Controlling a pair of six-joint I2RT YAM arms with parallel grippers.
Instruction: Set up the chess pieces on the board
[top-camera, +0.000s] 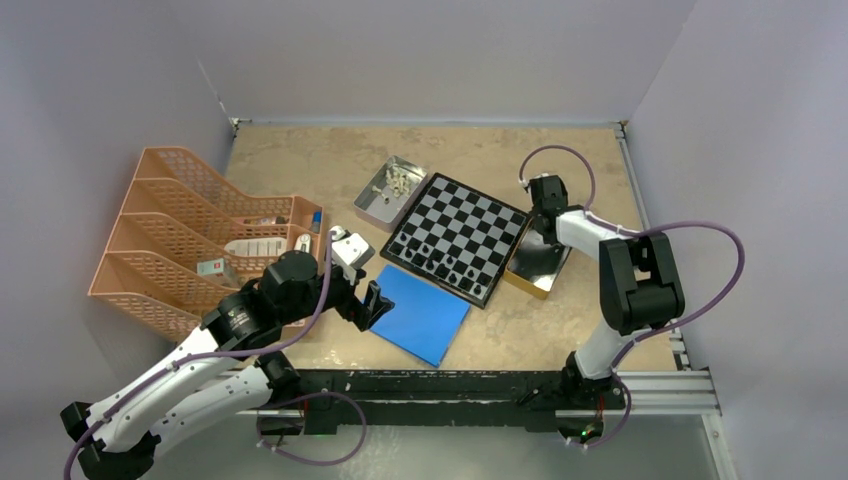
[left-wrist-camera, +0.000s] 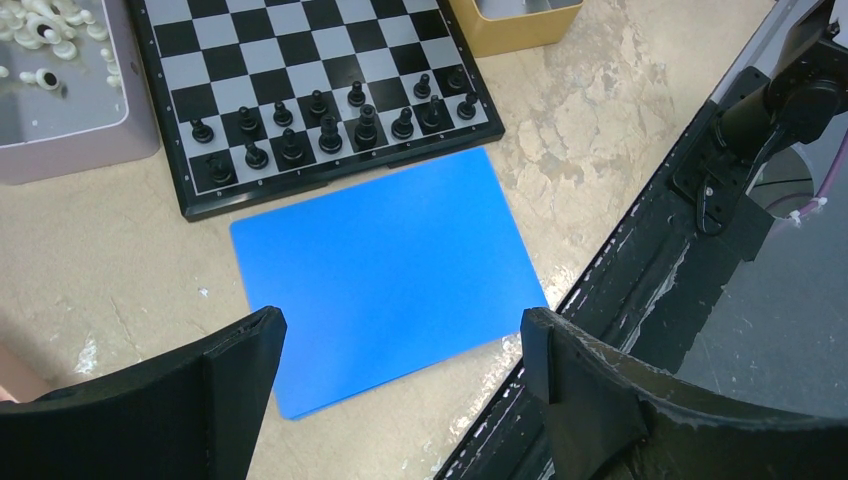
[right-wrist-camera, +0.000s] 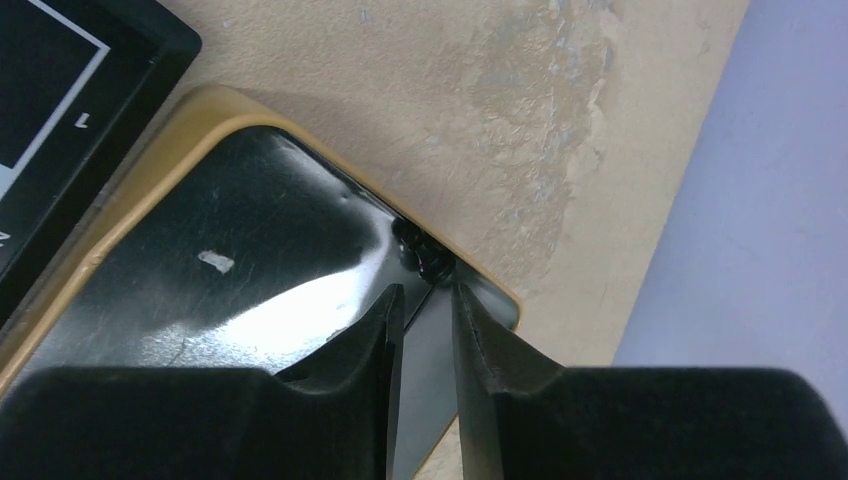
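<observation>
The chessboard holds black pieces along its near side, in two rows in the left wrist view. A yellow box beside it looks nearly empty; in the right wrist view a black piece lies in its corner. My right gripper is just short of that piece, open with nothing between its fingers. My left gripper is open and empty over the blue mat. A grey box holds the white pieces.
An orange organiser stands on the left. Walls enclose the table, one close to the right gripper. Bare table shows at the back.
</observation>
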